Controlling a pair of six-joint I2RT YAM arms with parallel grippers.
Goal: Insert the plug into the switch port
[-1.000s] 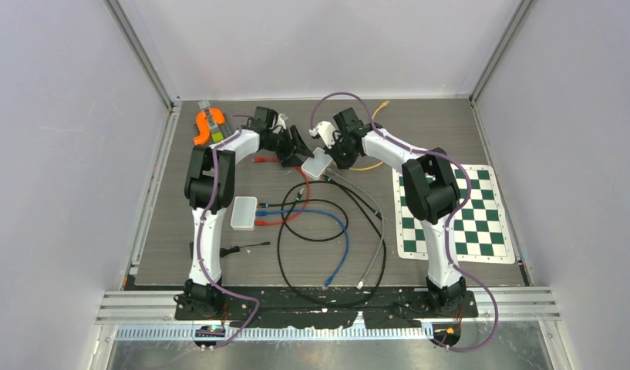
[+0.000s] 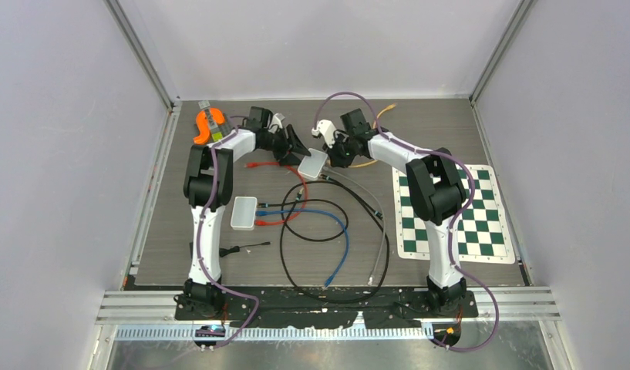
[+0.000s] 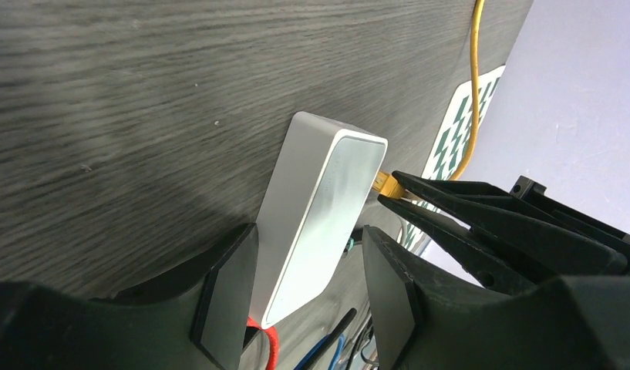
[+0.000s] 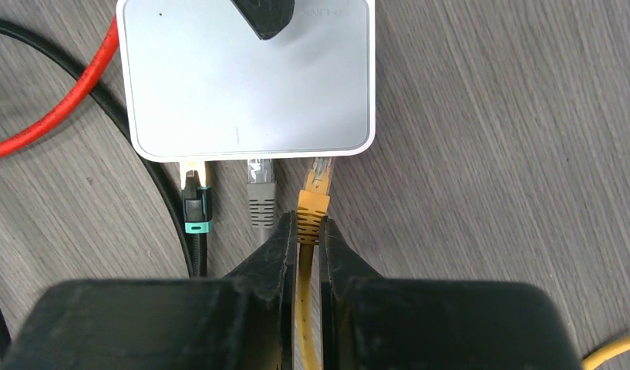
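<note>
The white switch box (image 3: 327, 223) stands between the spread fingers of my left gripper, the left finger (image 3: 227, 293) against its side and a narrow gap before the right one. My right gripper is shut on the yellow plug (image 4: 313, 202), just in front of the box's port side. Part of the plug's clear tip (image 4: 321, 168) shows outside the edge of the switch box (image 4: 250, 92); its front end is hidden under that edge, so its depth in the port cannot be told. The plug tilts slightly against the box.
Beside the yellow plug, a grey plug (image 4: 261, 196) and a black plug (image 4: 196, 204) sit at the same side of the box. A second white box (image 2: 244, 213), looped cables and a checkered board (image 2: 481, 212) lie nearer the front. Bare table lies behind the box.
Compared with about a second ago, the switch box and my left gripper have shifted slightly left. The right arm has moved slightly right, and the grey cable's free end has moved right.
</note>
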